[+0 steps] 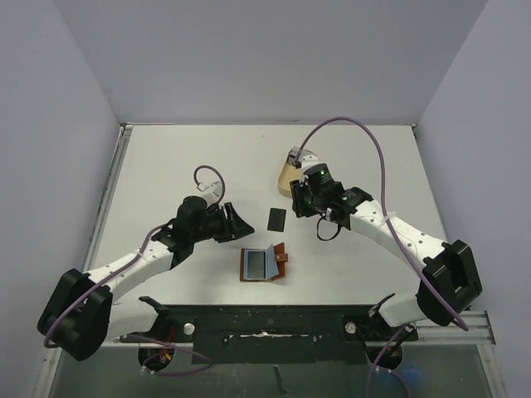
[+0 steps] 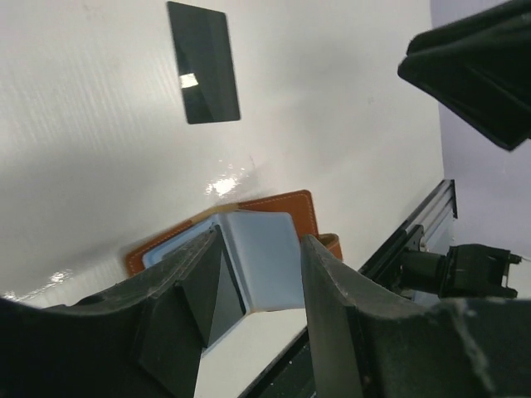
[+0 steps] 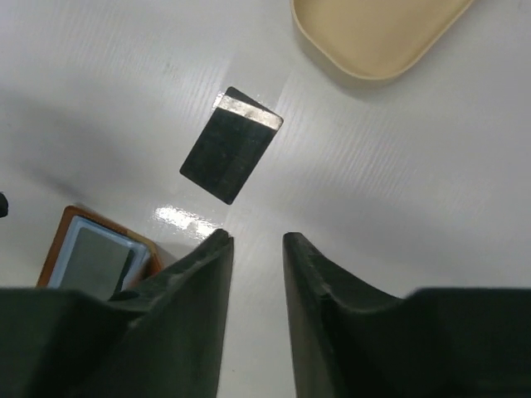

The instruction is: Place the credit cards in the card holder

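A dark credit card (image 1: 277, 220) lies on the table above the card holder (image 1: 255, 264), a brown folding wallet with pale grey-blue sleeves standing partly open. The same card (image 3: 225, 151) shows a light stripe in the right wrist view. My left gripper (image 1: 236, 220) stands open over the table, up and left of the holder, which sits between and beyond its fingers in the left wrist view. My right gripper (image 1: 302, 206) is right of the card and above it; its fingertips are a little apart, with nothing seen between them.
A tan tray (image 1: 286, 177) stands at the back centre-right, partly hidden by my right arm in the top view. The table's left side and far right corner are clear. A black rail runs along the front edge.
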